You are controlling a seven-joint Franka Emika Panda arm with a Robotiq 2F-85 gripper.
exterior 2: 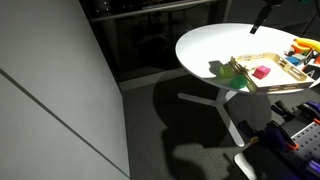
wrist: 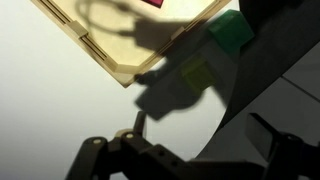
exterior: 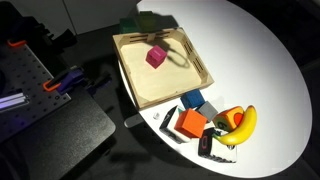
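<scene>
In the wrist view my gripper stands open, its dark fingers (wrist: pixel 139 124) wide apart and nothing between them. Ahead of the fingertips, in shadow, lie a yellow-green cube (wrist: pixel 198 75) and a darker green cube (wrist: pixel 231 31), both near the table edge. A shallow wooden tray (wrist: pixel 92 45) fills the top of that view. Inside it sits a pinkish-red cube (exterior: pixel 156 57). From the second exterior view, my gripper (exterior 2: pixel 277 20) appears as a dark shape above the round white table, and the two green cubes stand beside the tray.
Crowded at the tray's other end are an orange block (exterior: pixel 191 123), a blue block (exterior: pixel 191 99), a grey block (exterior: pixel 207 111) and a yellow banana (exterior: pixel 239 127). White table (exterior: pixel 260 60) lies clear beyond the tray. The floor below is dark.
</scene>
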